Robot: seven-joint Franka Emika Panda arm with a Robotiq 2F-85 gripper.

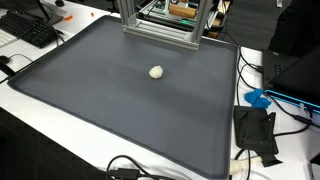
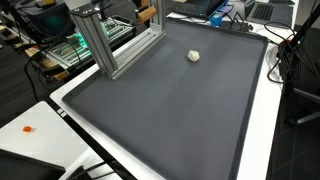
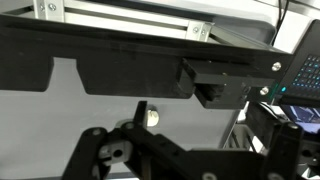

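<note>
A small round whitish object (image 1: pixel 156 72) rests alone on the dark grey mat (image 1: pixel 120 110), toward the far side in exterior view 1. In exterior view 2 the whitish object (image 2: pixel 193 56) lies near the mat's upper part. The wrist view shows the whitish object (image 3: pixel 152 118) just beside the left finger of my gripper, well beyond it by its small size. My fingers are open and hold nothing. Neither exterior view shows the gripper's fingers.
A metal frame (image 1: pixel 160 30) stands at the mat's far edge; in the wrist view a wide black bar (image 3: pixel 120 67) crosses above the fingers. A keyboard (image 1: pixel 32 30), a blue item (image 1: pixel 257 98) and dark cloth-like material (image 1: pixel 255 130) lie outside the mat. Most of the mat is clear.
</note>
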